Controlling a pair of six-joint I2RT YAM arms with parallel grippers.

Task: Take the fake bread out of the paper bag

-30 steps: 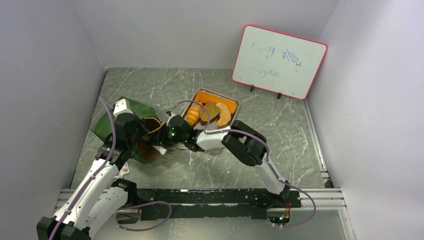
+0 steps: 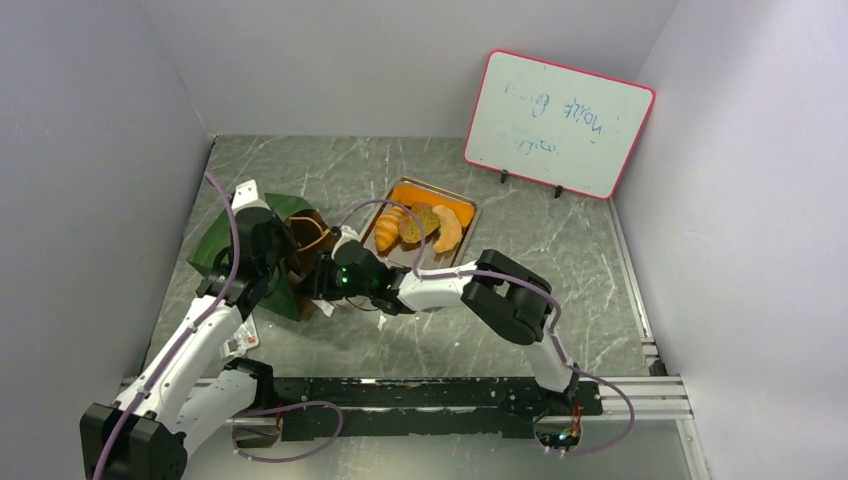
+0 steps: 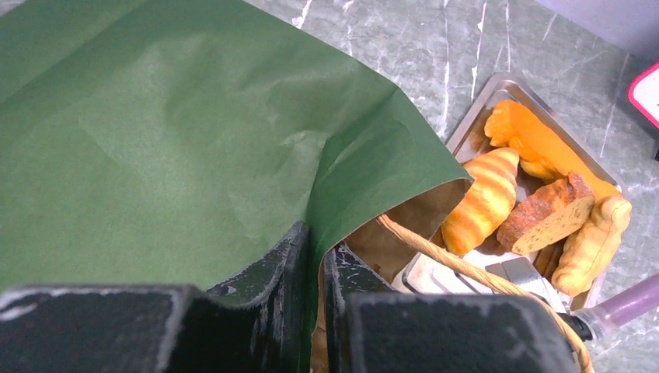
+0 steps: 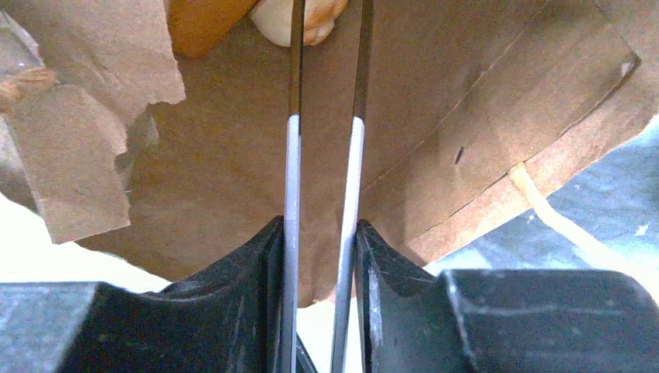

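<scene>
The green paper bag (image 2: 211, 243), brown inside, lies at the left with its mouth facing right. My left gripper is shut on the bag's edge at the mouth. At that mouth, in the top view, is my right gripper (image 2: 318, 281). The right wrist view has my right gripper closed around a pair of thin tongs (image 4: 351, 179), whose long arms stand apart and reach into the bag. Inside, a pale bread piece (image 4: 278, 22) shows behind the tongs, beside an orange-brown one (image 4: 203, 27). Whether the tips grip it is cut off.
A metal tray (image 2: 474, 219) right of the bag bears several bread pieces, including a striped croissant (image 2: 388, 229). The bag's rope handle (image 3: 458, 266) loops across the mouth. A whiteboard (image 2: 560, 120) stands at the back right. The table's right side is clear.
My left arm and the bag have shifted slightly right. The right arm's elbow has swung a little right and down, while its gripper stays at the bag's mouth.
</scene>
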